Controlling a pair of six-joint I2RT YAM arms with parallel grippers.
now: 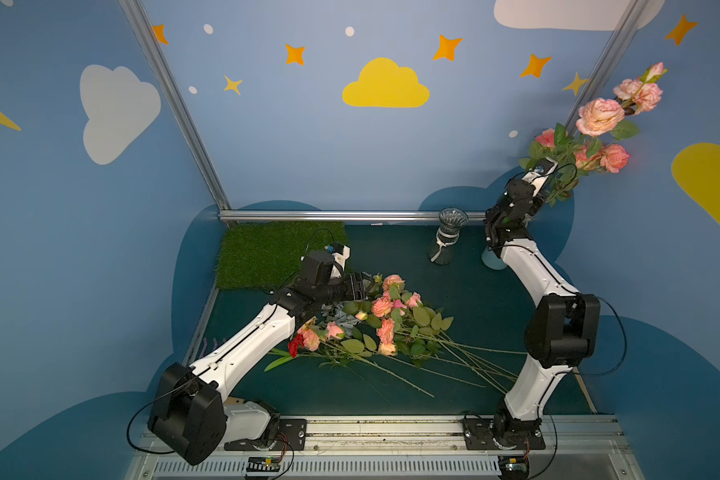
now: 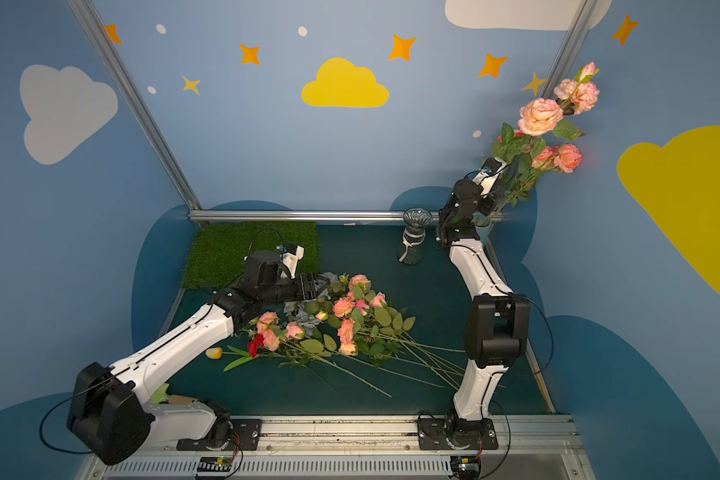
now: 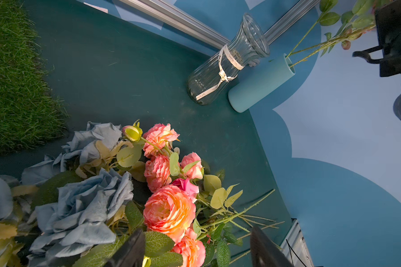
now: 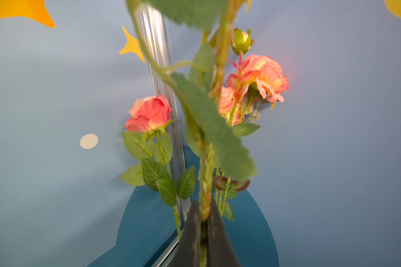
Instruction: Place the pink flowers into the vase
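The pale blue vase (image 3: 262, 84) stands in the back right corner, with flower stems in its mouth. In the right wrist view, my right gripper is shut around a green stem (image 4: 205, 178), whose pink blooms (image 1: 601, 117) rise high above the vase in the top left view. Behind it, more pink flowers (image 4: 148, 114) stand upright. Whether the held stem's lower end is inside the vase is hidden by the arm. My left gripper (image 1: 366, 286) is open above the flower pile. Below it lie pink flowers (image 3: 169, 211) and grey-blue flowers (image 3: 82, 209).
A clear glass vase (image 1: 448, 236) stands left of the blue one. Artificial grass (image 1: 276, 248) covers the back left. Loose stems (image 1: 464, 361) stretch towards the front right. A red flower (image 1: 295, 345) lies beside the pile. Open floor lies between the grass and glass vase.
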